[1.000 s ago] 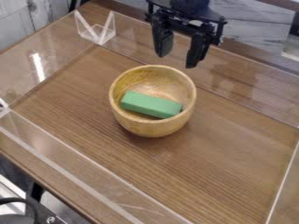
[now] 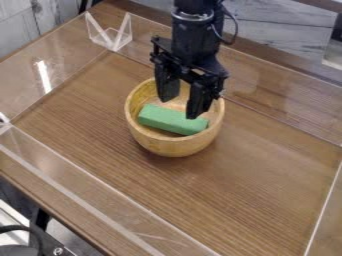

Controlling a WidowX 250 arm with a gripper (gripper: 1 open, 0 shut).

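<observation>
My black gripper point(image 2: 185, 92) is lowered over a round wooden bowl point(image 2: 175, 144), its fingers pointing down and apart, open, with nothing visible between them. Inside the bowl lies a green block point(image 2: 171, 120), low and toward the front, just below the fingertips.
The bowl stands on a wooden table point(image 2: 160, 200) with wide clear room in front and to both sides. Clear plastic pieces stand at the upper left and left edge. A marble-like wall runs along the back right. A black cable shows at the lower left.
My gripper has come down and forward from the back of the table to over the bowl. The bowl and green block look unmoved.
</observation>
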